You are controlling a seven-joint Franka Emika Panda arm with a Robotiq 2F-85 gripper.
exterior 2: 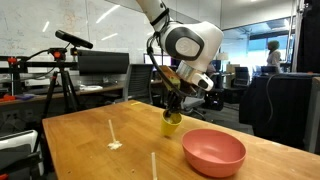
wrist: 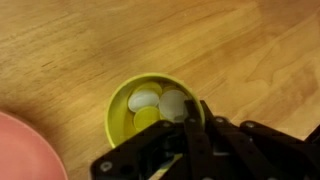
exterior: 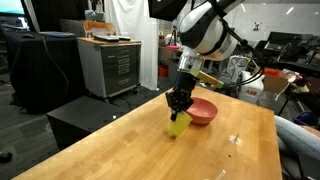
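Note:
A yellow cup (exterior: 179, 124) hangs slightly tilted from my gripper (exterior: 180, 111), which is shut on its rim. In the wrist view the cup (wrist: 113, 118) opens towards the camera, with several white and yellow pieces (wrist: 145, 100) inside. The dark fingers (wrist: 194, 112) cover the cup's near right side. Close by stands a pink bowl (exterior: 203, 111), wide and empty as far as shows. From the other side, the cup (exterior 2: 171, 129) appears just in front of the bowl (exterior 2: 213, 152).
A small yellow strip lies at the table's edge. Thin white sticks (exterior 2: 112, 132) are scattered on the wooden table (exterior 2: 85, 150). Much of the tabletop left of the cup is clear.

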